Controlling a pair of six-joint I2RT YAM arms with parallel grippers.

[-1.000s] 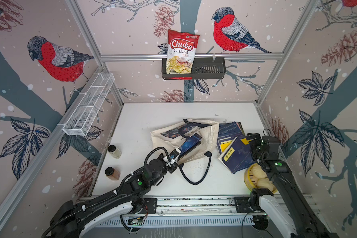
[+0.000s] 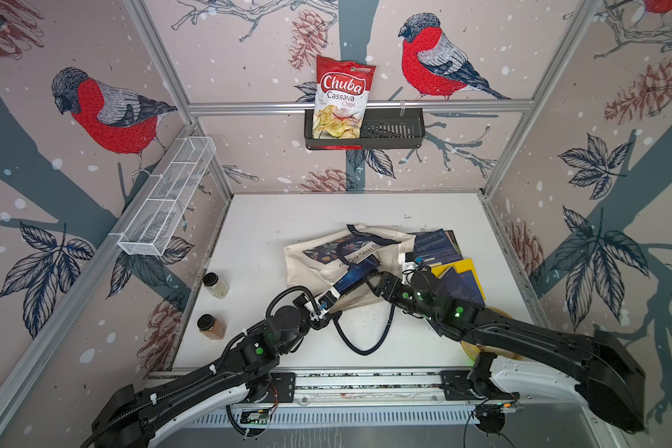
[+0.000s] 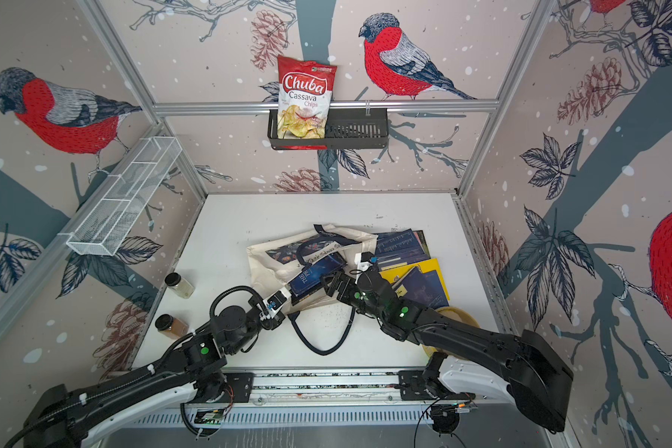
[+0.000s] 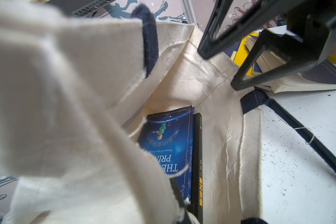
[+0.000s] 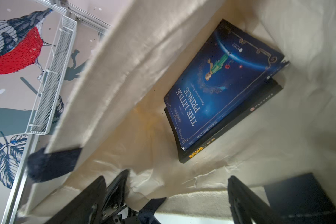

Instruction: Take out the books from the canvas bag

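The cream canvas bag lies mid-table with its mouth spread open. Inside are a blue book titled The Little Prince and, beneath it, a thicker black book. My left gripper is shut at the bag's near-left rim; in the left wrist view raised canvas runs down to its partly hidden fingers. My open right gripper stands over the right side of the bag's mouth, its fingers apart from both books, nothing between them.
Several books, including a yellow one, lie right of the bag, partly behind my right arm. A yellow basket sits nearer the front. Two jars stand at left. The table's back left is clear.
My right arm has swung left from beside the yellow basket, over the loose books, to the bag's mouth. The left arm and the bag have hardly moved.
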